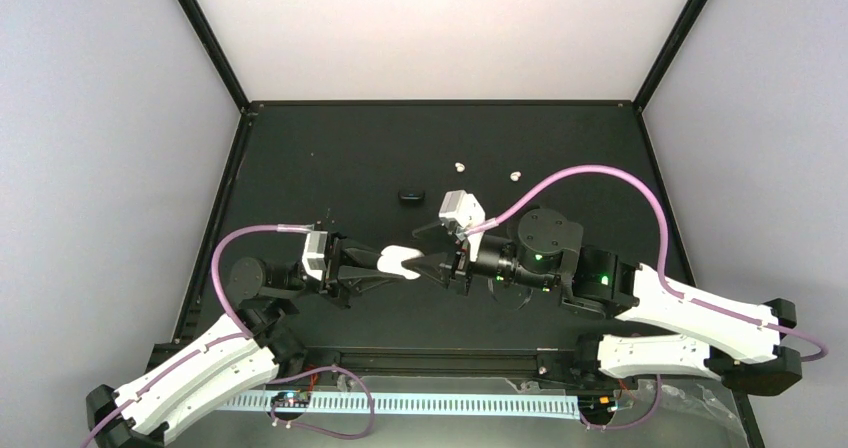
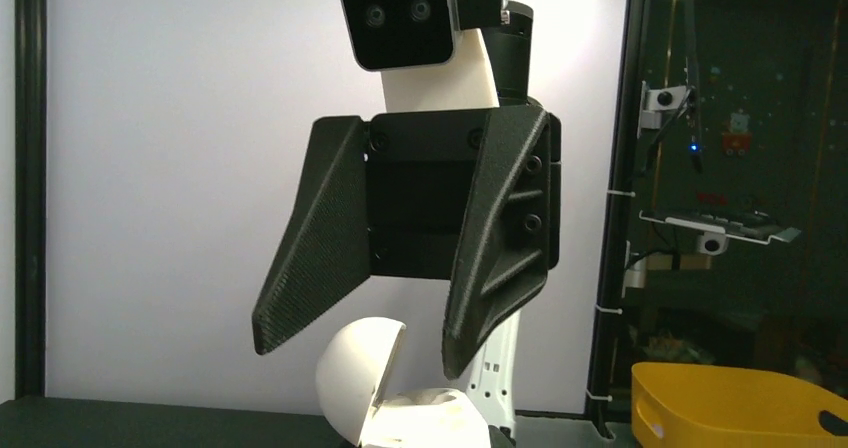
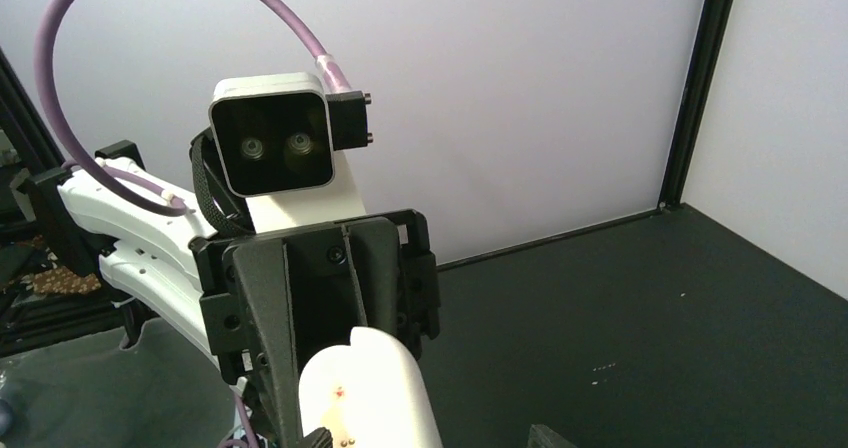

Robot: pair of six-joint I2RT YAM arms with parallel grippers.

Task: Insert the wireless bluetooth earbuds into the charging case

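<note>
My left gripper (image 1: 376, 264) is shut on the white charging case (image 1: 393, 256), held up over the table. The left wrist view has the case lid (image 2: 352, 373) tipped up from the white base (image 2: 428, 423). Facing it is my right gripper, its fingers spread around and just above the case, with nothing visibly gripped between them. In the right wrist view the case (image 3: 365, 388) lies in front of the left gripper's fingers (image 3: 262, 308). Two white earbuds (image 1: 460, 167) (image 1: 516, 176) lie apart on the black table; both are small here.
A small black object (image 1: 411, 196) sits on the table beyond the grippers. The back of the table (image 1: 350, 133) is otherwise clear. Outside the work area, a yellow basket (image 2: 735, 398) shows at the right of the left wrist view.
</note>
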